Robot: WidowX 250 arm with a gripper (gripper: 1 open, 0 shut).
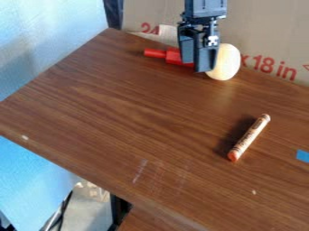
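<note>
The dark gripper [204, 61] hangs at the back of the wooden table, low between a red object [160, 53] and a pale egg-shaped object [226, 63], partly covering both. Whether its fingers are open or shut, or touch either object, I cannot tell. A white marker-like stick [248, 138] with orange ends lies toward the right of the table.
A cardboard panel [273, 27] stands behind the table. The table's middle and left [108, 117] are clear, with the edge dropping off at the left. A small blue patch [302, 155] lies at the right.
</note>
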